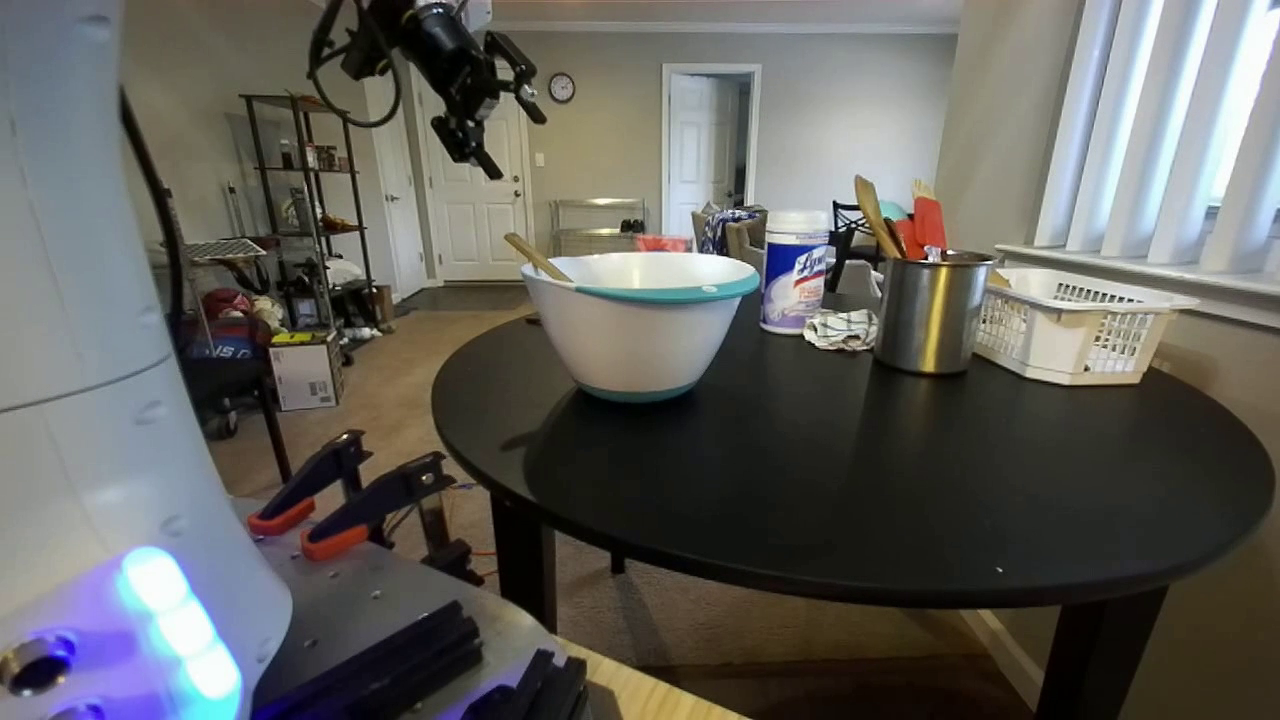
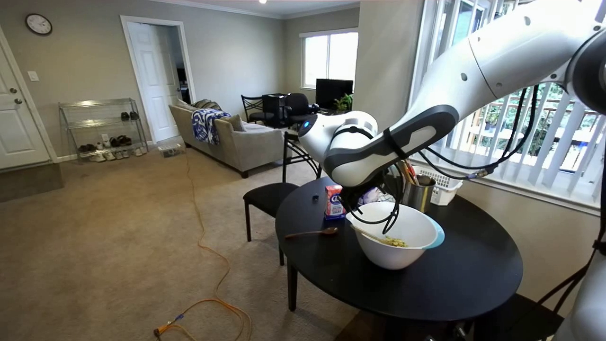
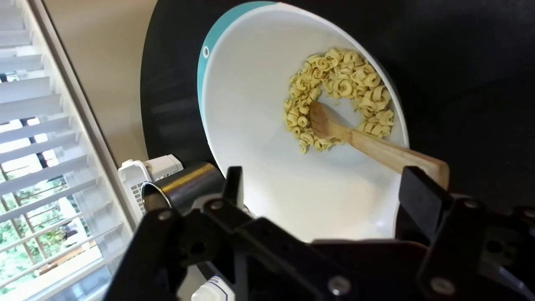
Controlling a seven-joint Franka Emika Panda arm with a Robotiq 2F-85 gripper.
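A white bowl with a teal rim stands on the black round table. Curly pasta lies in its bottom. A wooden spoon leans inside, its head in the pasta and its handle rising over the rim. My gripper hangs above and to the left of the bowl in the first exterior view, clear of bowl and spoon. Its fingers are spread wide with nothing held between them. In the wrist view the handle's end appears close to one finger, though how far apart they are in depth is unclear.
Behind the bowl stand a Lysol canister, a crumpled cloth, a steel utensil pot and a white basket. A red-and-blue package and a brown spoon sit near the bowl. The table's front right is bare.
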